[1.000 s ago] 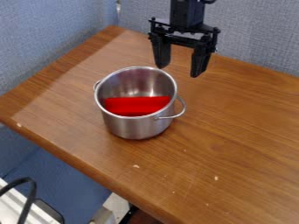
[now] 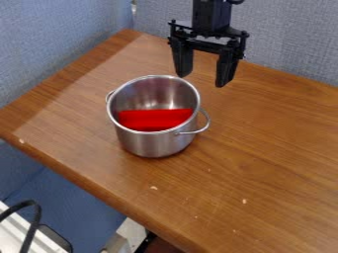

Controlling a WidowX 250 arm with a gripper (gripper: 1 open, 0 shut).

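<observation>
A steel pot (image 2: 158, 145) with two wire handles stands on the wooden table, left of centre. Inside it lies a red object (image 2: 154, 118), its full shape partly hidden by the pot wall. My black gripper (image 2: 205, 73) hangs at the top centre, above and behind the pot, its two fingers spread wide apart with nothing visible between them.
The wooden table (image 2: 264, 168) is clear to the right of the pot and behind it. Grey padded walls (image 2: 53, 40) border the left and back. A black cable and white object sit below the table's left edge at the lower left.
</observation>
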